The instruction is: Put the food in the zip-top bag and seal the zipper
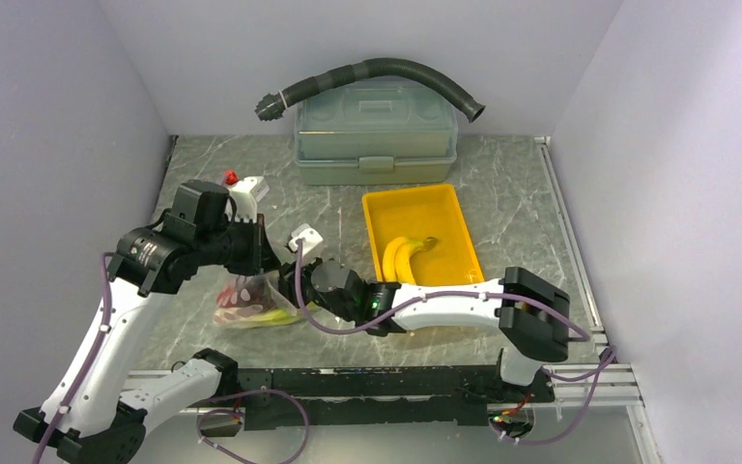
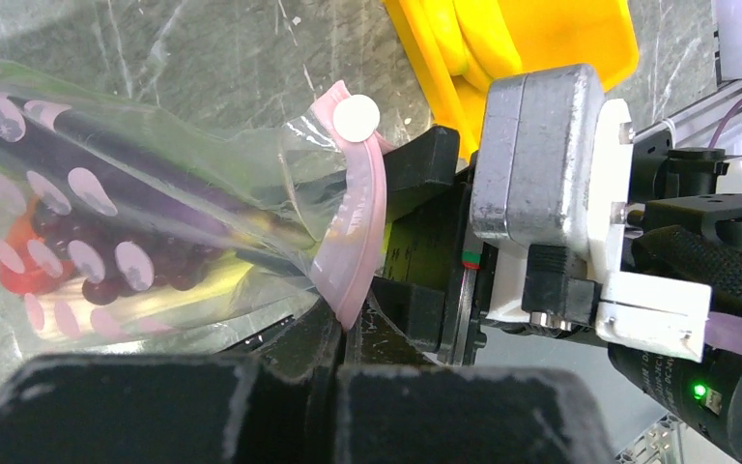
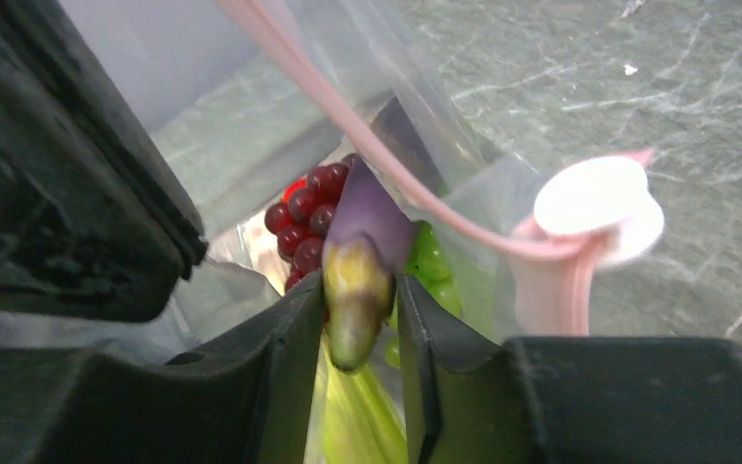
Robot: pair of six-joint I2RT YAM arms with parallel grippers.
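Observation:
The zip bag point(image 2: 106, 232) with pink-spotted side holds an eggplant, red grapes and green items. My left gripper is shut on the bag's pink zipper edge point(image 2: 348, 232) near the opening. My right gripper is inside or at the bag mouth in the right wrist view, around the pale tip of the eggplant point(image 3: 362, 242); whether its fingers grip it is hard to tell. The white slider tab point(image 2: 356, 118) sits at the upper end of the zipper.
A yellow tray point(image 1: 444, 213) with bananas point(image 1: 401, 256) stands to the right. A translucent green box point(image 1: 377, 145) with a black hose point(image 1: 367, 70) on it is at the back.

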